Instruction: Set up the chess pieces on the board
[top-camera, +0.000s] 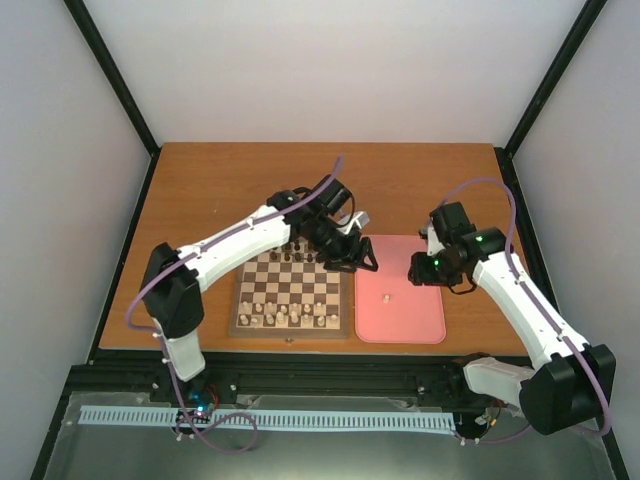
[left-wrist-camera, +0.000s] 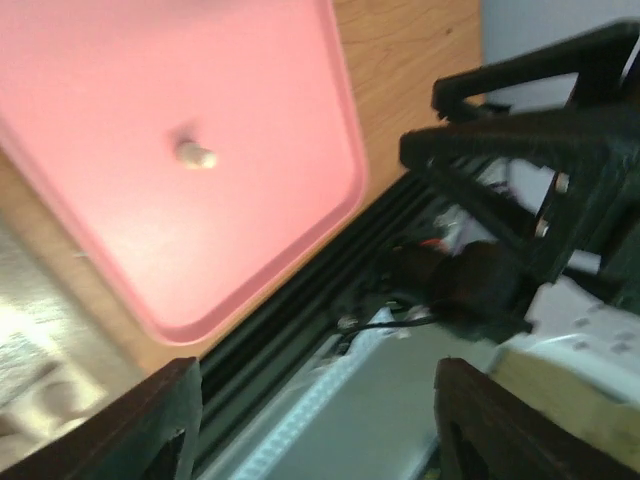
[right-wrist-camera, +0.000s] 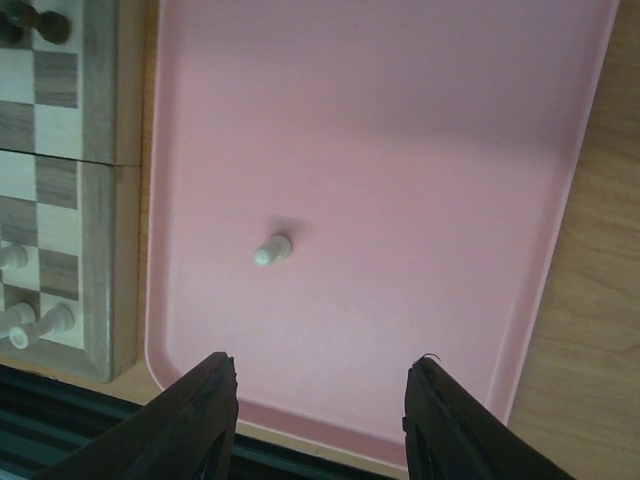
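Note:
A single white piece (top-camera: 386, 298) lies in the pink tray (top-camera: 400, 320), also seen in the right wrist view (right-wrist-camera: 272, 250). The chessboard (top-camera: 290, 325) holds white pieces along its near rows and dark pieces along its far rows, partly hidden by the left arm. My left gripper (top-camera: 362, 262) is above the board's right edge and the tray's left side; how far its fingers stand apart is hard to tell. My right gripper (top-camera: 418, 268) is over the tray, open with nothing between its fingers in its wrist view (right-wrist-camera: 321, 365).
The wooden table (top-camera: 210, 170) is clear at the back and left. Both arms hang over the tray's back half. The table's front edge runs just below board and tray.

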